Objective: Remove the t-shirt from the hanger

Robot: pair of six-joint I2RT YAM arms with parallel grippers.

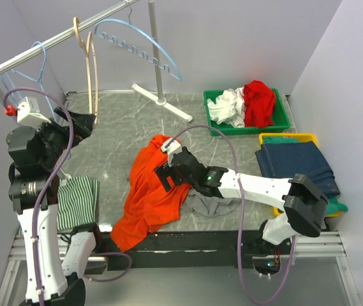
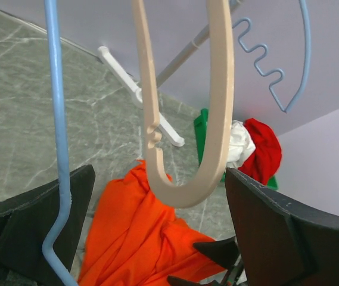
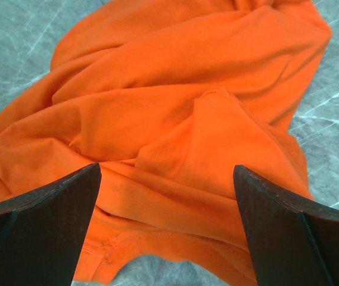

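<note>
An orange T-shirt point(image 1: 144, 191) lies crumpled on the grey table, off any hanger; it fills most of the right wrist view point(image 3: 157, 125). My right gripper point(image 1: 165, 175) is open just over it, nothing held. My left gripper point(image 1: 79, 124) is open up at the rack, beside a beige hanger point(image 1: 89, 76). In the left wrist view that hanger point(image 2: 217, 119) hangs between and beyond the fingers, and a blue hanger point(image 2: 56, 119) crosses the left finger.
A rail point(image 1: 53, 41) holds several hangers. A green basket point(image 1: 245, 130) holds white and red cloth; a yellow basket point(image 1: 299, 137) holds folded dark cloth. Striped cloth point(image 1: 79, 197) lies front left, grey cloth point(image 1: 213, 205) beside the orange shirt.
</note>
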